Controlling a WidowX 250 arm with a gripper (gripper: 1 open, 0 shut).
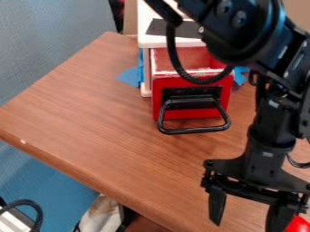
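My black gripper (pixel 248 210) hangs at the right front of the wooden table, its two fingers spread apart. A red object (pixel 296 224) shows at the bottom right edge beside the right finger; whether it lies between the fingers or behind them is unclear, and most of it is hidden.
A red box (pixel 191 91) with a black handle stands at the back on blue pieces (pixel 130 75), beside a white object with a dark top. The left and middle of the table are clear. Beyond the table's front-left edge lie blue flooring and some dark and white items.
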